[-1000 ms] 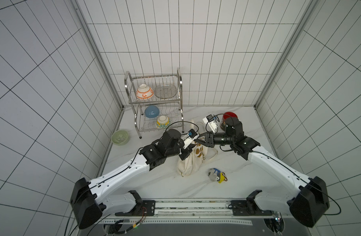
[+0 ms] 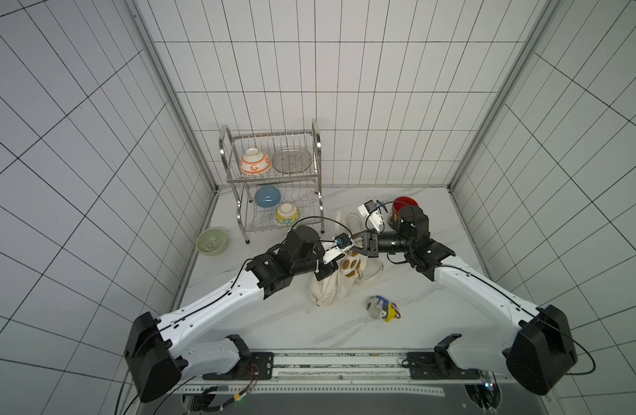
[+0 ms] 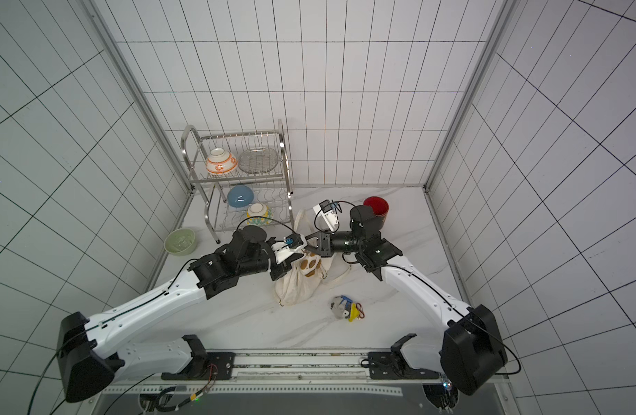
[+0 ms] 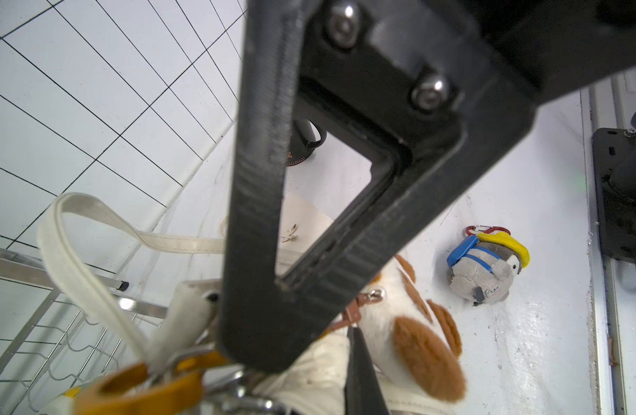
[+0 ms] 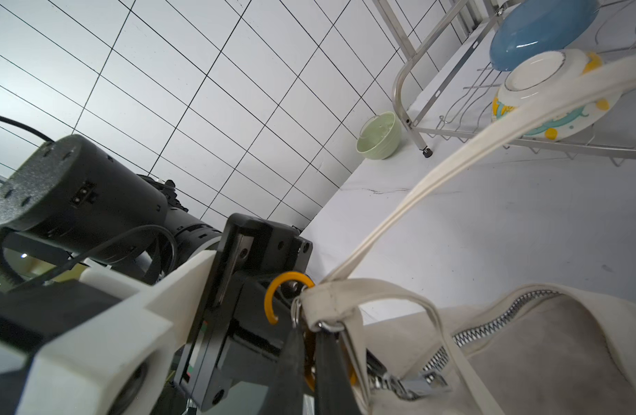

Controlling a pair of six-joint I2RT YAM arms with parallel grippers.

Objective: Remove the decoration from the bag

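Note:
The cream bag (image 2: 325, 289) stands in the middle of the table beneath both grippers. A white and brown plush decoration (image 4: 428, 359) hangs at its side, with a reddish-brown strap (image 4: 352, 311) at its top. An orange carabiner (image 5: 290, 280) sits by the bag's strap tab and metal ring (image 5: 329, 325). My right gripper is shut, its tips right at this tab and ring; what lies between them is hard to see. Close to the carabiner, my left gripper is shut too, only one finger clearly visible and its tip contact hidden.
A grey plush (image 4: 480, 269) with a yellow hat lies loose in front of the bag. Behind are a metal dish rack (image 2: 273, 180) with bowls and a red mug (image 2: 403, 202). A green bowl (image 2: 211, 241) stands at left. The front table is mostly clear.
My left gripper has turned a little, nearly in place. The bag's lower end has risen slightly, and more of the plush's brown patches show. The right arm has barely moved.

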